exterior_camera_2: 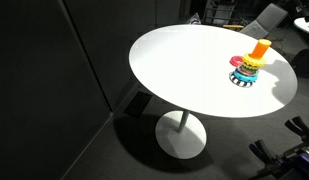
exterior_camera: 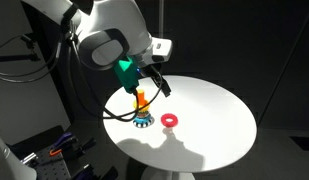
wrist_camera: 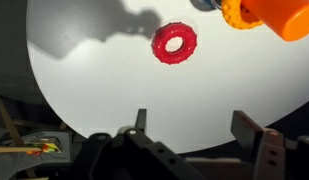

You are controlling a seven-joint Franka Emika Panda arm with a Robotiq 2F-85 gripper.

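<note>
A red ring (exterior_camera: 170, 120) lies flat on the white round table (exterior_camera: 219, 125), beside a stack of colored rings (exterior_camera: 143, 114). The stack has a black-and-white base, bluish and yellow rings, and an orange piece (exterior_camera_2: 261, 47) on top. In the wrist view the red ring (wrist_camera: 174, 43) lies in the upper middle, with the orange piece (wrist_camera: 286, 14) at the upper right corner. My gripper is open above the table, its fingers wide apart and nothing between them. The ring is below the gripper and apart from it.
The right half of the table is bare in exterior view 1. A cable (exterior_camera: 89, 98) loops down from the arm, in front of part of the table. Dark floor lies beyond the table's edge.
</note>
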